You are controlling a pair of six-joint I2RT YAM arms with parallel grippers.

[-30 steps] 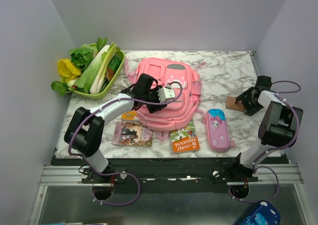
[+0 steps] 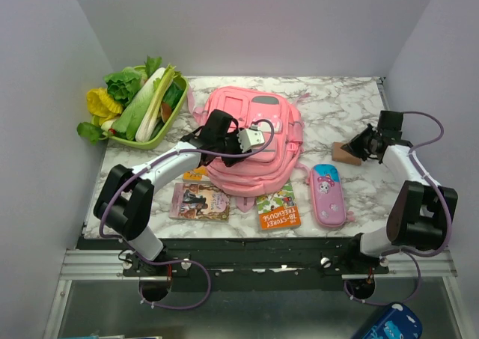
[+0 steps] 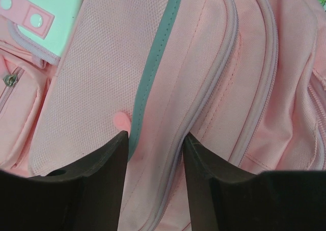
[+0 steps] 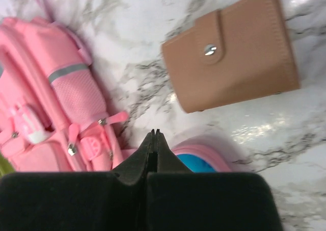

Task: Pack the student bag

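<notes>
The pink school bag (image 2: 247,103) lies on the table's middle. My left gripper is shut on a fold of its fabric, with the grey-green band by one fingertip and the piped edge by the other. A brown wallet (image 4: 239,50) with a snap strap lies flat on the marble, right of the bag. My right gripper is shut with nothing between its fingers; in the right wrist view the wallet is beyond the tips, apart from them in the picture. A pink-and-blue pencil case (image 2: 328,197) lies nearer the front edge.
Two books, a brown-toned one (image 2: 200,202) and a green-orange one (image 2: 278,209), lie in front of the bag, with a yellow item (image 2: 196,174) partly under the left arm. A green vegetable basket (image 2: 179,108) stands at left. Bare marble (image 2: 344,103) extends behind the wallet.
My right gripper went from open around the wallet's end to shut; the wallet is still on the table. Its fingers missed the brown wallet on the marble and closed on nothing.
</notes>
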